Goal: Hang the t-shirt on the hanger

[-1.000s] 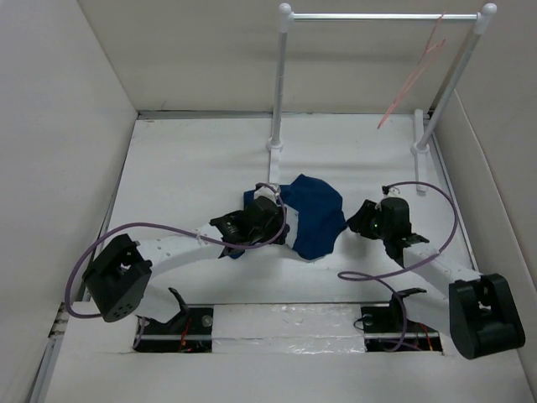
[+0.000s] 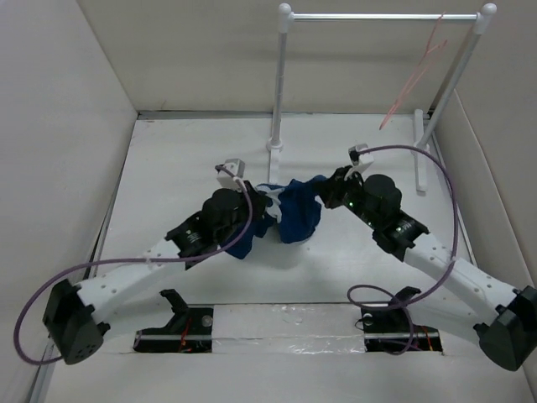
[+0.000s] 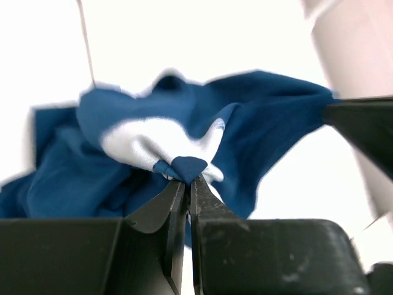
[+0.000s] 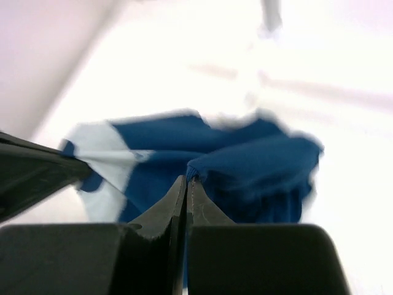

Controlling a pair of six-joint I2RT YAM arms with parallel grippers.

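Note:
The navy T-shirt with white patches (image 2: 295,214) hangs bunched between my two grippers, its lower folds at or near the white floor. My left gripper (image 2: 258,191) is shut on a navy-and-white fold of it, seen at the fingertips in the left wrist view. My right gripper (image 2: 327,189) is shut on another navy fold, pinched between its tips in the right wrist view. A pink wire hanger (image 2: 413,77) hangs from the rack's bar at the back right.
The white rack (image 2: 377,18) stands at the back right, its feet on the floor behind the shirt. Walls close in the workspace on the sides and back. The floor at the back left is clear.
Both arms have risen and drawn the shirt up with them, bunching it narrower. The right gripper has moved up and toward the left.

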